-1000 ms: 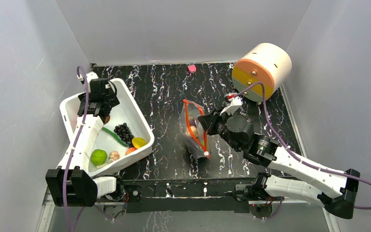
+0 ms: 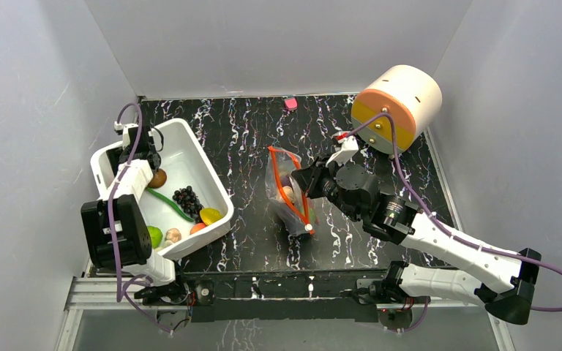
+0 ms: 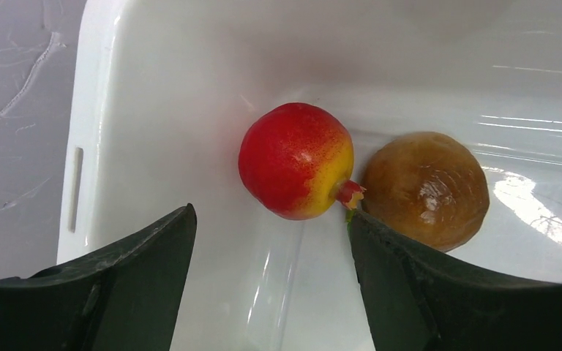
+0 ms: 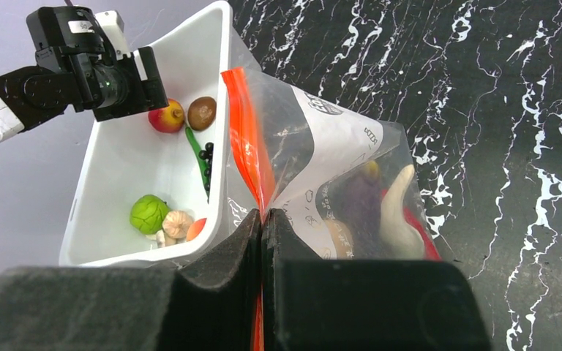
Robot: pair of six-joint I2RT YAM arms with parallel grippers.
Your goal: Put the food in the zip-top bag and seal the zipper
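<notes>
A red and yellow fruit with a short stem [image 3: 293,161] lies at the far left corner of the white tray [image 3: 95,110], close beside a brown, mushroom-like item [image 3: 426,191]. My left gripper hangs over them, its fingers apart and nothing between them; the right finger overlaps the brown item's edge in the left wrist view. The clear zip bag [image 4: 300,139], with orange zipper strips [image 4: 245,139], stands on the dark table holding several foods, among them a pale one [image 4: 399,219]. My right gripper is shut on the bag's orange-edged rim.
The tray also holds dark grapes [image 2: 186,202], a green bean pod [image 2: 170,205], a yellow fruit [image 2: 210,216], garlic [image 2: 173,235] and a green vegetable [image 2: 154,235]. A pink block [image 2: 290,104] and a large drum [image 2: 399,102] stand at the back. Table between them is clear.
In the top view my left gripper has shifted left over the tray, uncovering more of the brown item. My right gripper and the bag have moved slightly left.
</notes>
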